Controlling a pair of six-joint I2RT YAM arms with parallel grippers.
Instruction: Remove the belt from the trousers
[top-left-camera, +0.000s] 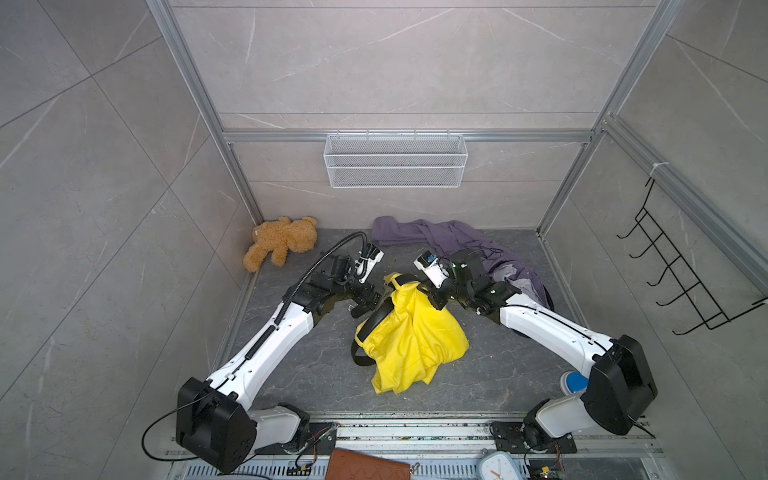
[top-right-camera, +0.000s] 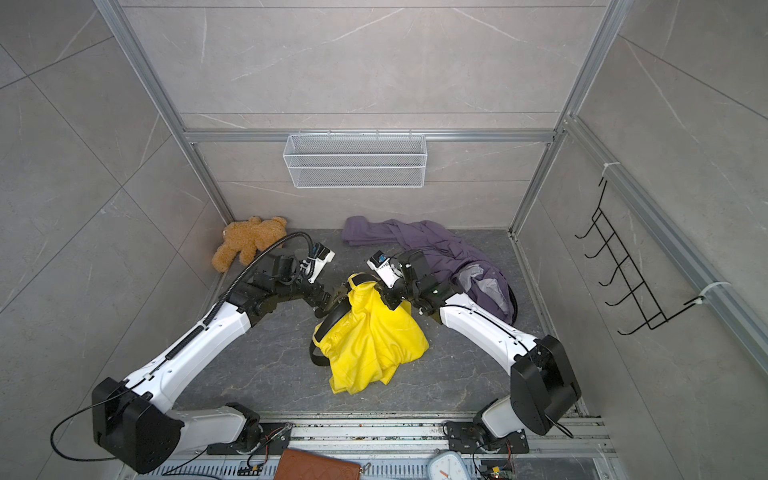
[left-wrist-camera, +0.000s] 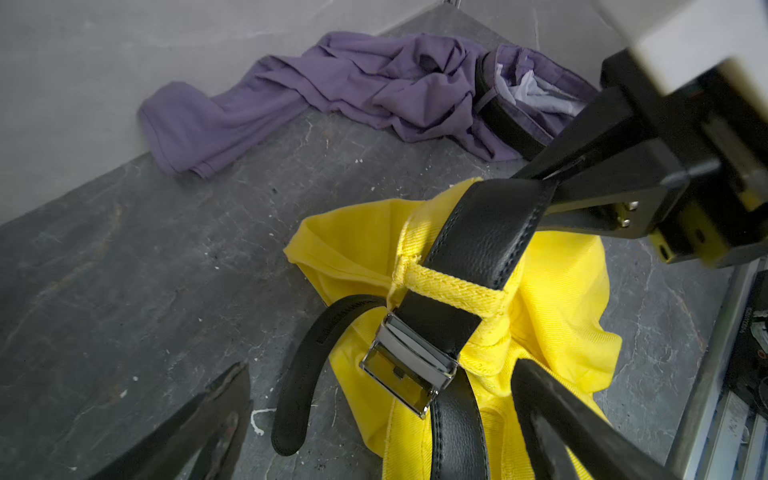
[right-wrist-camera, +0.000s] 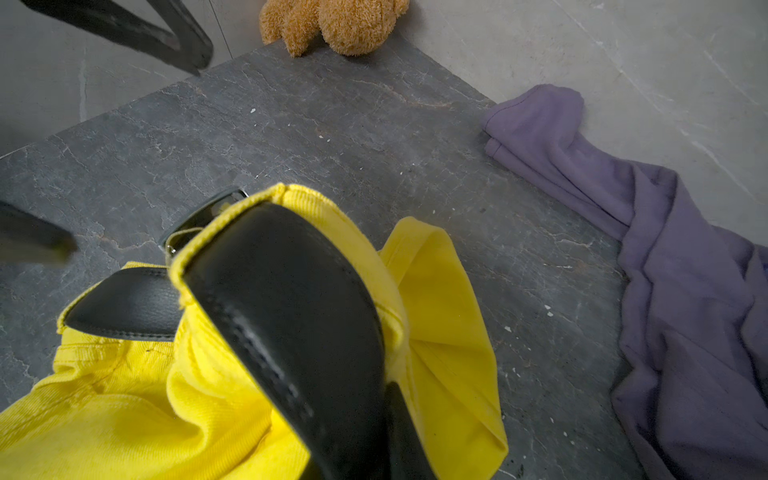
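Observation:
Yellow trousers (top-left-camera: 416, 344) lie crumpled mid-floor, their waistband raised by my right gripper (top-left-camera: 432, 297), which is shut on the black belt (left-wrist-camera: 485, 228) at the waistband. In the left wrist view the belt runs through a yellow loop to a silver buckle (left-wrist-camera: 408, 360), with its free tip (left-wrist-camera: 300, 400) hanging over the floor at left. My left gripper (top-left-camera: 364, 302) stands open just left of the waistband, its two fingers either side of the buckle in its wrist view, nothing held.
Purple garment (top-left-camera: 432, 236) lies along the back and right. A teddy bear (top-left-camera: 284, 238) is in the back left corner. A wire basket (top-left-camera: 395, 160) hangs on the back wall, a black hook rack (top-left-camera: 672, 264) on the right wall.

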